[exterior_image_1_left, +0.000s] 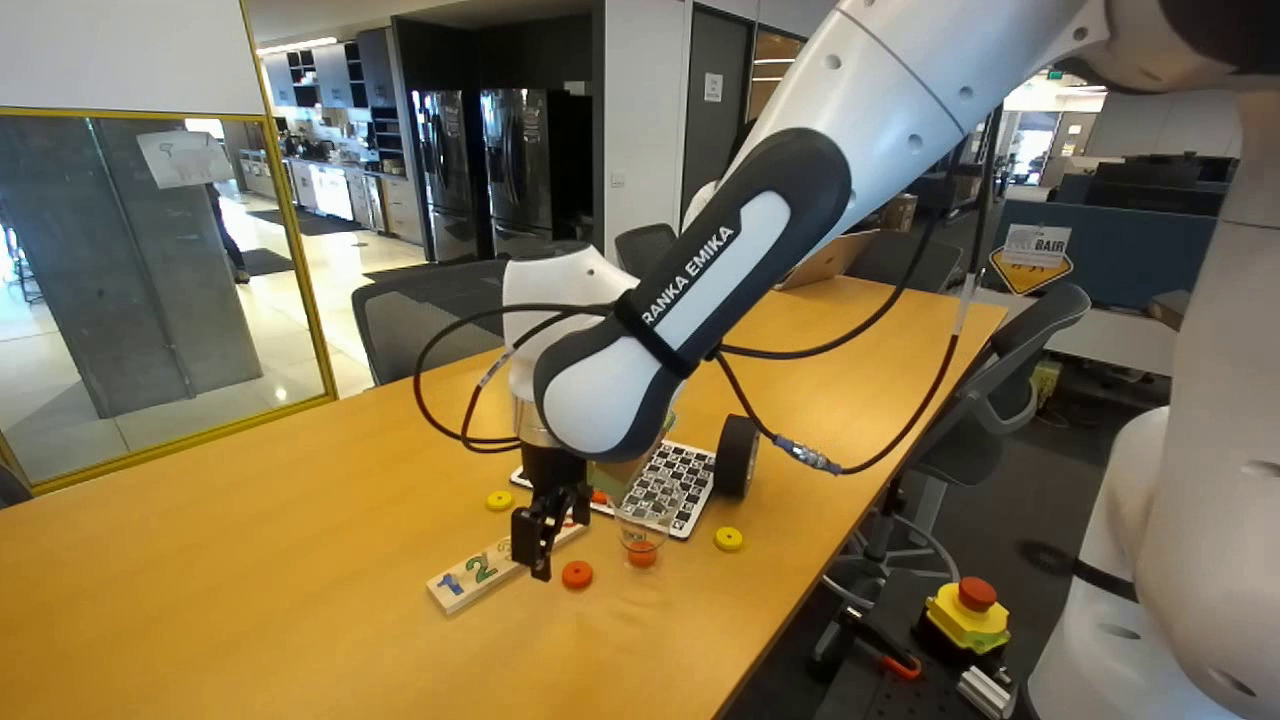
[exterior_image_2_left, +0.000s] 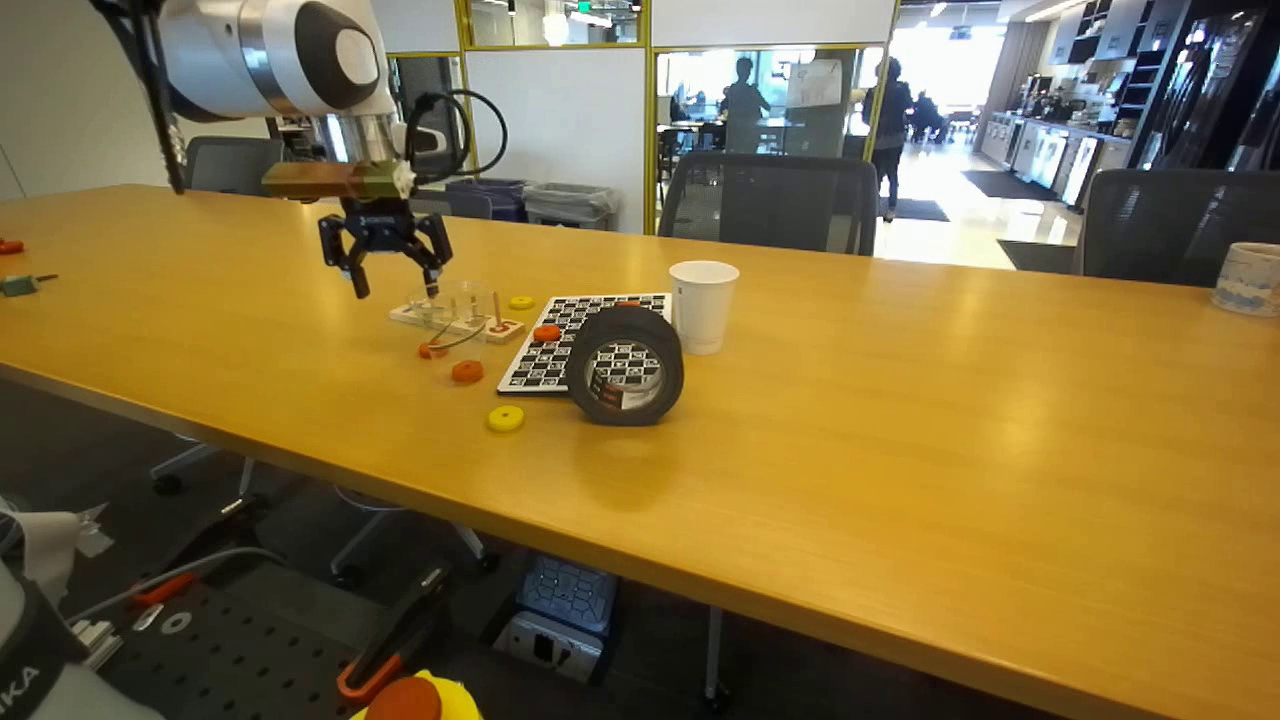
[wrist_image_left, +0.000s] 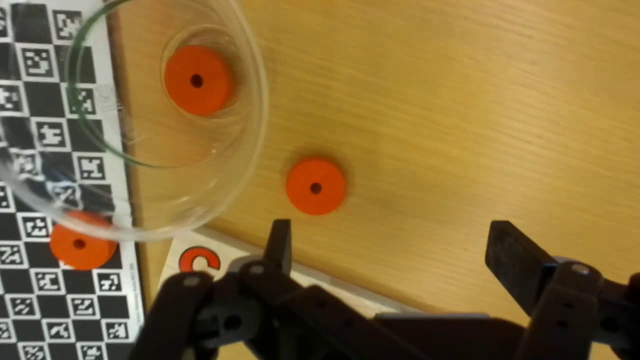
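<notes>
My gripper stands open above the table, nothing between its fingers. In the wrist view an orange ring (wrist_image_left: 315, 186) lies on bare wood, ahead of the fingers and a bit left of their middle. A second orange ring (wrist_image_left: 198, 80) shows inside a clear cup (wrist_image_left: 255, 150). On the checkered board (wrist_image_left: 45, 114) rests another orange ring (wrist_image_left: 81, 243), partly seen through the cup's rim. The wooden number board (exterior_image_1_left: 474, 576) lies below the gripper, its far part hidden by the fingers in exterior view 1. Two yellow rings lie apart.
A roll of black tape (exterior_image_2_left: 626, 366) stands on edge by the checkered board, with a white paper cup (exterior_image_2_left: 703, 306) behind it. The clear cup is close to the gripper's left in the wrist view. Table to the right in exterior view 2 is free.
</notes>
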